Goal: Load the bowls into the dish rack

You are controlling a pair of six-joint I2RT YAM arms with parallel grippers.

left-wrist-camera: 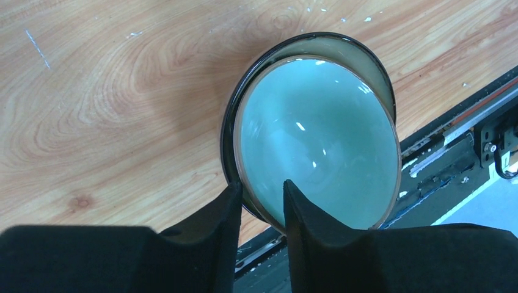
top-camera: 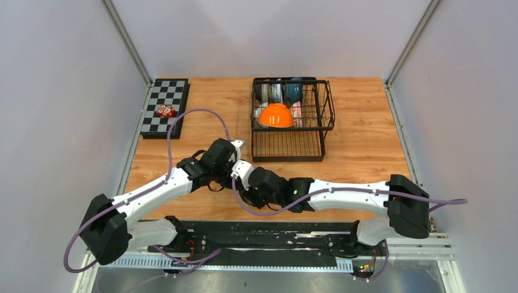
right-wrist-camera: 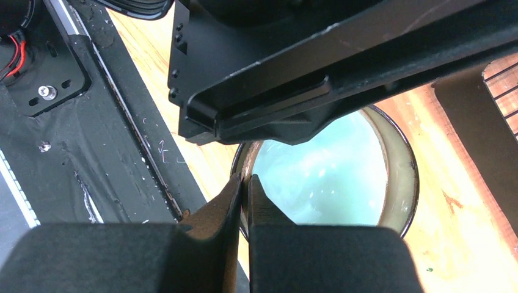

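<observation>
A light blue bowl sits nested in a dark-rimmed bowl at the front of the table, hidden under both arms in the top view. My right gripper is shut on the blue bowl's rim. My left gripper is part open at that bowl's rim, one finger either side of it. An orange bowl lies upturned in the black dish rack, among several other bowls or cups standing in it.
A checkered board with a small red packet is at the back left. The table is clear right of the rack. Both wrists are crowded together in front of the rack.
</observation>
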